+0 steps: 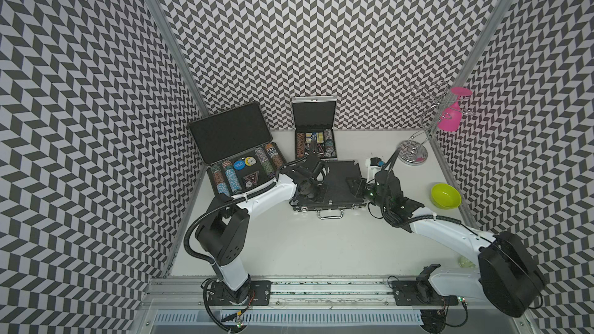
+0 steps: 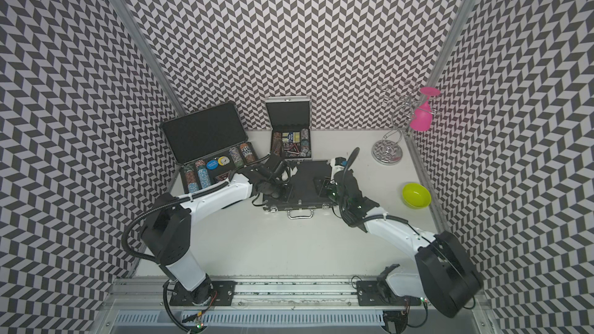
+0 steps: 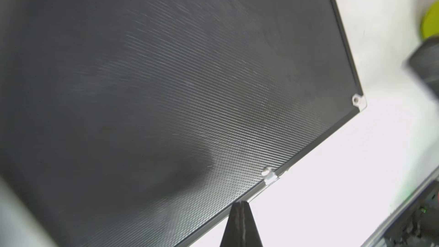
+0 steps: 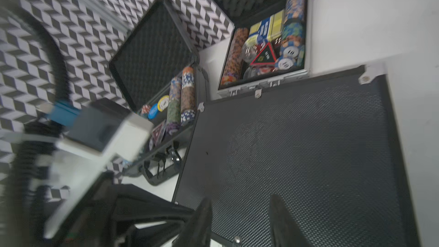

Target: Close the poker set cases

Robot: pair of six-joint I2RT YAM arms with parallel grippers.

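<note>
A dark briefcase [image 1: 337,179] with silver handle lies shut at the middle. Behind it a small poker case [image 4: 267,41] stands open, lid upright, chips and cards showing; a larger one [image 1: 225,136] is open at the left. My left gripper is shut over the middle case, nothing showing between its fingertips, near its metal-trimmed edge. My right gripper is over that case's right part, blurred fingers apart with nothing between them.
A green bowl [image 1: 445,196] and a chrome stand with a pink cup hanging from it stand at the right. The front of the table [image 1: 309,244] is clear.
</note>
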